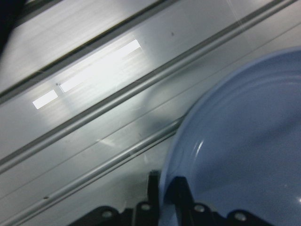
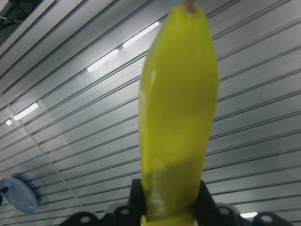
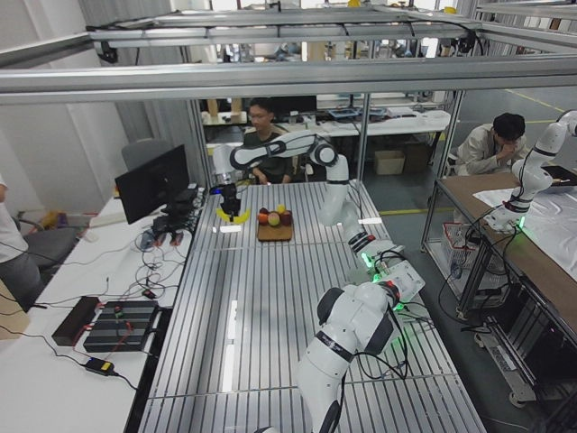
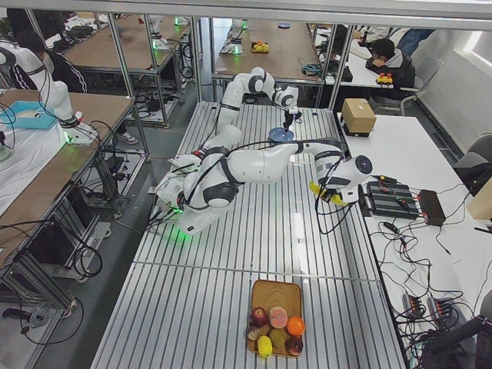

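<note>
A yellow banana (image 2: 178, 117) is held roughly level in my right gripper, shut on it, above the slatted table; it also shows as a yellow shape (image 3: 236, 216) in the camera left view. My left gripper is at the rim of a blue plate or shallow bowl (image 1: 244, 136), one finger on either side of the rim; whether it grips is unclear. A wooden tray (image 4: 273, 292) holds several fruits, among them an orange (image 4: 295, 325) and a lemon (image 4: 264, 346).
The slatted metal table (image 4: 192, 307) has much free room around the tray. A white side table (image 4: 415, 154) with electronics, cables and a monitor (image 3: 153, 180) runs along one side. Other arms and people are outside the frame structure.
</note>
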